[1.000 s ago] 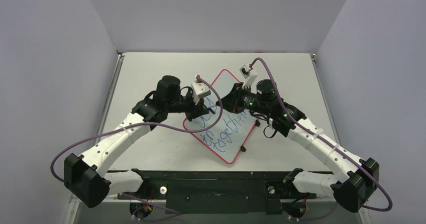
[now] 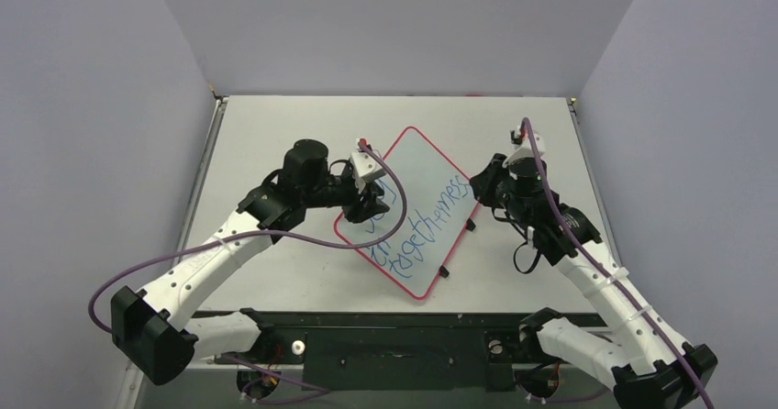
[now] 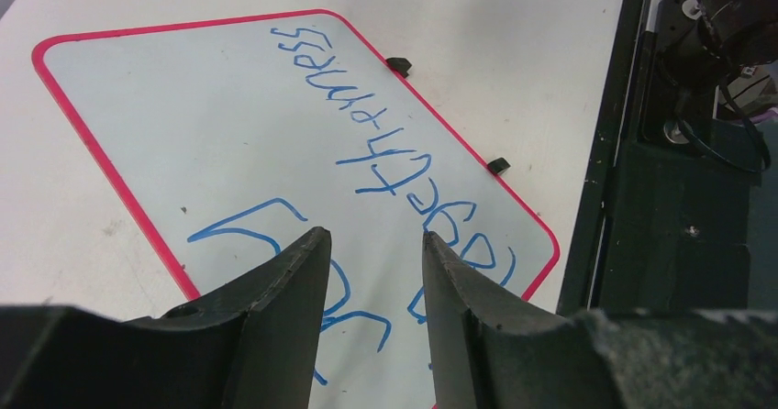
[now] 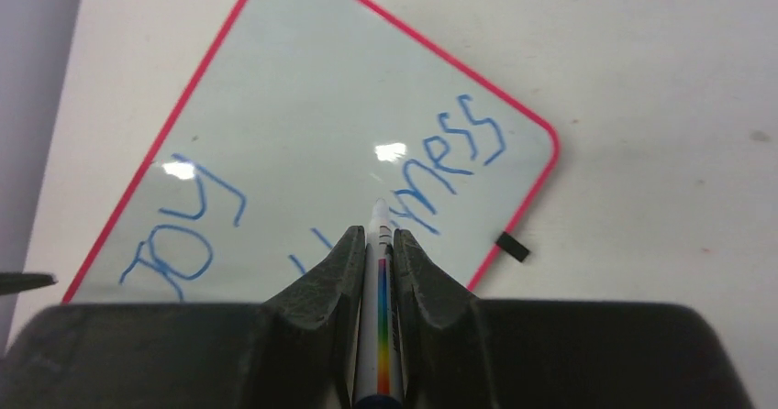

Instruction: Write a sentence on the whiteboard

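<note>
The whiteboard [image 2: 413, 152] lies at a slant on the table, red-edged, with blue handwriting across its lower half. One line of letters runs along the clipped edge and ends in "ness"; "JOY" [image 4: 188, 230] shows in the right wrist view. My left gripper is open above the board's left part, nothing between its fingers. Over the board's right edge, my right gripper is shut on a white marker [image 4: 371, 308] with a rainbow stripe, its pale tip pointing away from the fingers. Whether that tip is capped, I cannot tell.
Two black clips [image 2: 471, 225] sit on the board's lower right edge. A purple cable [image 2: 303, 238] loops from the left arm across in front of the board. The table is bare on both sides and behind.
My right gripper has moved right, from close beside the left gripper to the board's right edge, uncovering more writing. The left arm has hardly moved.
</note>
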